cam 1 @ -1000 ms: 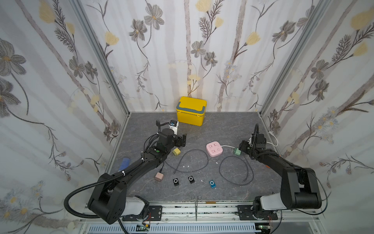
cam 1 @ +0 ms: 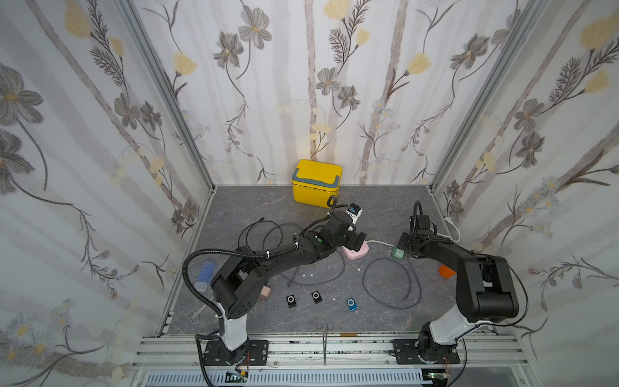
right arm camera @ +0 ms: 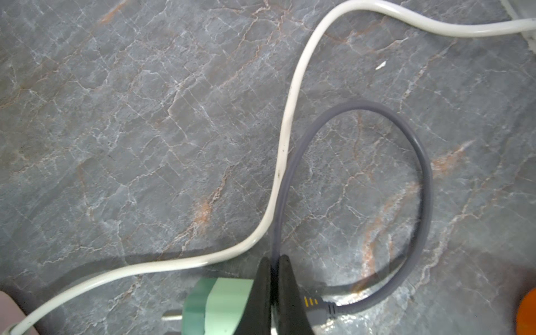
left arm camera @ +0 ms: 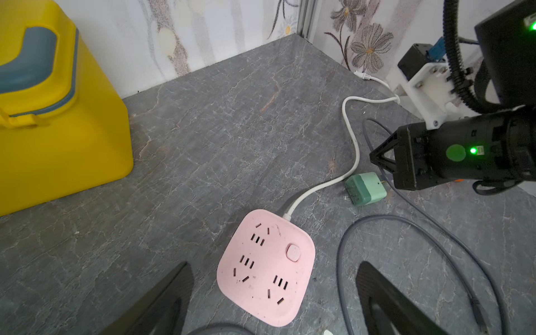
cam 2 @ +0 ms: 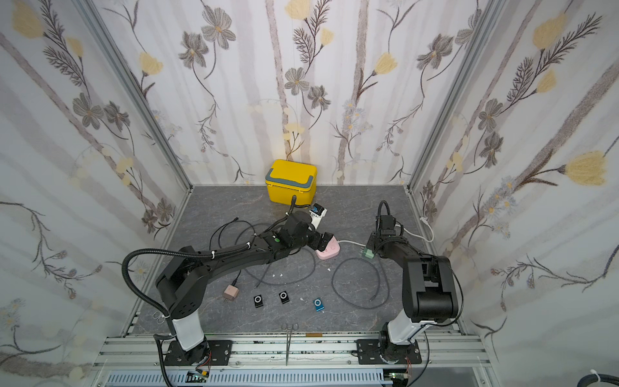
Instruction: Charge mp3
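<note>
My left gripper is open, with nothing between its fingers, above the pink power strip (left arm camera: 273, 262). A white cord runs from the strip past the green adapter (left arm camera: 365, 188), whose prongs point toward the strip. Just above the adapter my right gripper is shut. A grey cable (right arm camera: 427, 184) loops round and passes at its fingertips; I cannot tell whether it is gripped. The cable's plug (right arm camera: 315, 310) is close to the adapter, partly hidden by the fingers. Two black players (cam 1: 290, 300) and a blue player (cam 1: 351, 303) lie near the front.
A yellow box (cam 1: 316, 183) stands at the back. A pink adapter (cam 2: 230, 292) lies front left, and an orange object (cam 1: 446, 271) beside the right arm. Loose grey cables cover parts of the table. The back right is mostly clear.
My left gripper has moved right, from the left-middle of the table to the pink strip. The right arm shifted slightly, and the green adapter moved a little to the right.
</note>
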